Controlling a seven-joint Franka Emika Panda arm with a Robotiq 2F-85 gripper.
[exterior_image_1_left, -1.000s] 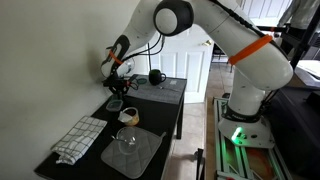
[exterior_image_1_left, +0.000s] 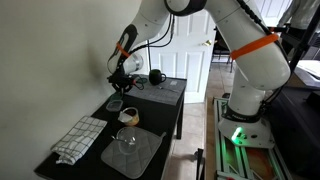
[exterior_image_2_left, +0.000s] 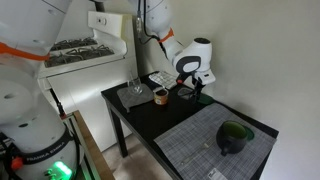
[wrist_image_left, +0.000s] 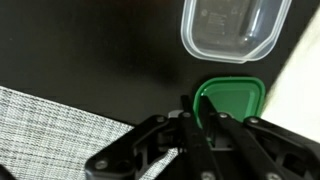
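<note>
In the wrist view, a green, rounded lid or shallow dish (wrist_image_left: 232, 95) lies under and past my gripper. The fingers are closed close together, with the green rim between them. Just beyond it sits a clear plastic container (wrist_image_left: 228, 24) on the dark table. From the second exterior view, my gripper (exterior_image_2_left: 194, 88) is low over the far side of the table, and the green piece (exterior_image_2_left: 206, 99) shows beside it by the wall. The fingertips are too small to read in the exterior views.
A pale round bowl (exterior_image_1_left: 129, 117) and a clear dish (exterior_image_1_left: 127, 139) stand nearer the first camera, beside a checked cloth (exterior_image_1_left: 80, 140). A dark pot (exterior_image_1_left: 155, 76) and a green bowl (exterior_image_2_left: 235, 130) are at the other end, beside a grey mat (exterior_image_2_left: 190, 140). The wall borders the table.
The arm's wrist has shifted slightly toward the right and up in exterior view 1. The objects on the table look unmoved.
</note>
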